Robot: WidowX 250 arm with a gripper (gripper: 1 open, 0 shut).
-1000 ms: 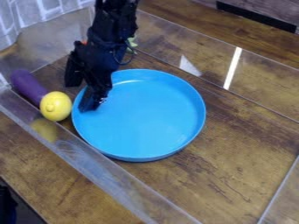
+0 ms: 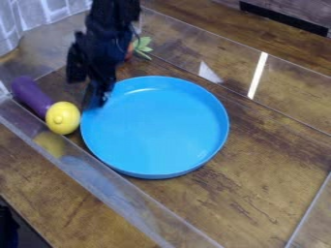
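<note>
My black gripper [image 2: 93, 77] hangs blurred over the back-left rim of a blue tray [image 2: 154, 131], which lies on the wooden table. Its fingers are dark and indistinct, with nothing visible between them. A yellow lemon [image 2: 62, 119] sits just left of the tray, beside a purple eggplant [image 2: 31, 95]. Behind the arm, a partly hidden object with green leaves [image 2: 143, 46] shows at the back.
Clear plastic walls border the workspace on the left and front. Bare wooden table [image 2: 258, 145] is free to the right of the tray.
My gripper has moved up from the tray's left part toward the back and is now blurred. The tray, lemon and eggplant look unmoved.
</note>
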